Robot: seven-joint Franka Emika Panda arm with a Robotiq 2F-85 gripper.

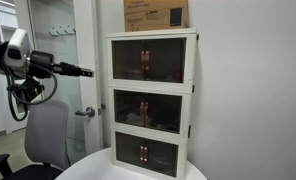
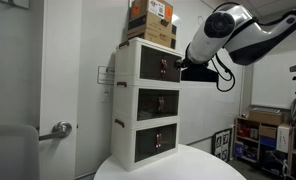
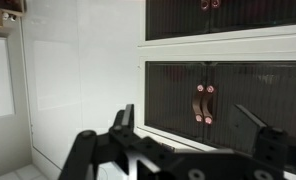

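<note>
A white cabinet point(image 1: 191, 88) of three stacked sections stands on a round white table, with dark double doors and small reddish-brown handles. All of its doors look closed. In the wrist view, the pair of handles point(image 3: 203, 104) on one section's doors point(image 3: 174, 95) lies beyond the fingers. My gripper point(image 1: 90, 72) hangs in the air left of the cabinet in exterior view 1, clear of it. Its fingers stand apart in the wrist view, one finger point(image 3: 125, 116) on each side, with nothing held between them.
Cardboard boxes point(image 2: 152, 24) sit on top of the cabinet. Bare tabletop point(image 2: 193, 168) surrounds its base. A grey chair point(image 1: 48, 135) and a door with a metal handle point(image 1: 86, 112) are at the left. Shelves point(image 2: 258, 135) stand farther back.
</note>
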